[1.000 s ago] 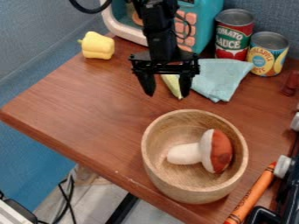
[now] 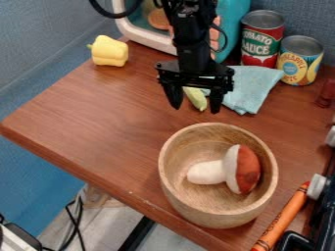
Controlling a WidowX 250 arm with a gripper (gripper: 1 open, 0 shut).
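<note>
My black gripper [image 2: 194, 96] hangs over the back middle of the table, its two fingers apart and pointing down. Just behind and between the fingers a pale yellow elongated object [image 2: 197, 98] lies on the table, partly hidden by the gripper. A wooden bowl [image 2: 183, 204] at the front right holds a toy mushroom [image 2: 242, 169] with a red-brown cap and white stem. A yellow pepper-like object [image 2: 108, 50] sits at the back left.
A light blue cloth [image 2: 254, 87], two cans [image 2: 262, 39] and a teal appliance [image 2: 230, 20] crowd the back right. An orange crayon-like stick [image 2: 280, 224] lies at the right. The table's left part is otherwise clear.
The gripper has shifted slightly to the right and a little lower or forward. The objects on the table look unmoved.
</note>
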